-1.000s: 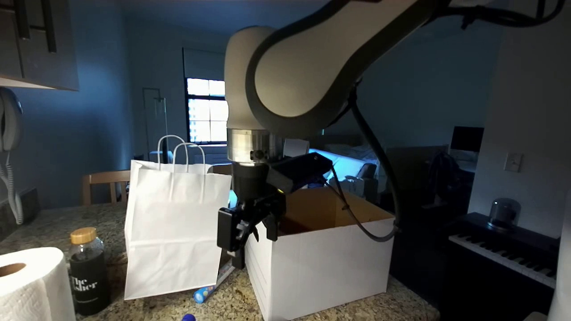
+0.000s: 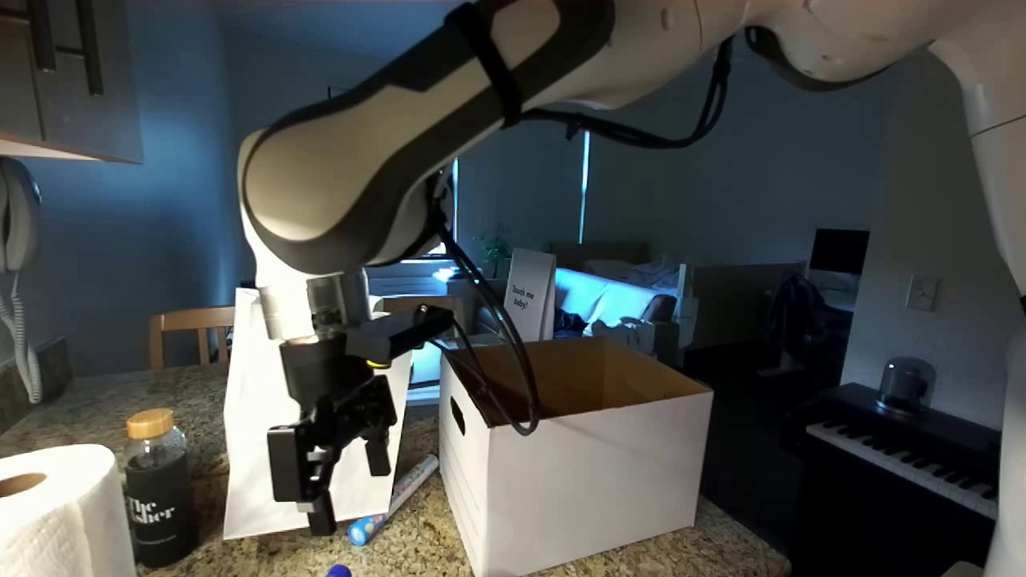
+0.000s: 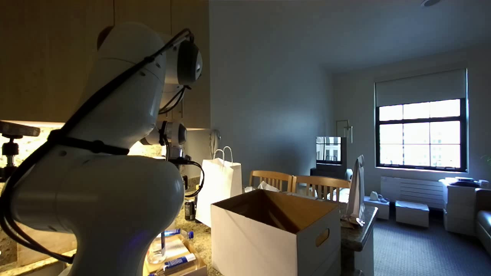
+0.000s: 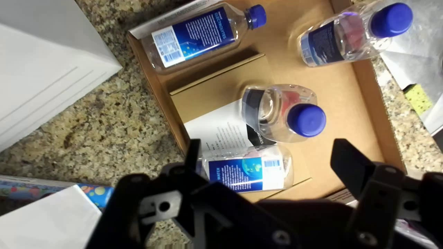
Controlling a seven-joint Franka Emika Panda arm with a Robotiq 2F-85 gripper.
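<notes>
My gripper stands open above a shallow cardboard tray (image 4: pixel 373 112), nothing held between its fingers. Inside the tray, a clear bottle with a blue label (image 4: pixel 236 170) lies between and below the fingers. Close by, a blue-capped bottle (image 4: pixel 286 93) stands upright. Another capped bottle (image 4: pixel 322 43) is upright toward the far corner, and a labelled bottle (image 4: pixel 203 31) lies on its side along the tray's edge. In exterior view 1, the gripper (image 2: pixel 332 471) points down in front of a white paper bag (image 2: pixel 255 462), left of a white box (image 2: pixel 596 481).
The open-topped white box (image 3: pixel 253 243) is tall beside the tray. A dark bottle with a wooden lid (image 2: pixel 159 490) and a paper towel roll (image 2: pixel 67 519) stand at the left in exterior view 1. A colourful tube (image 2: pixel 389 500) lies on the speckled counter.
The arm has moved left in exterior view 1, away from the white box and across the front of the paper bag, and the gripper sits somewhat lower.
</notes>
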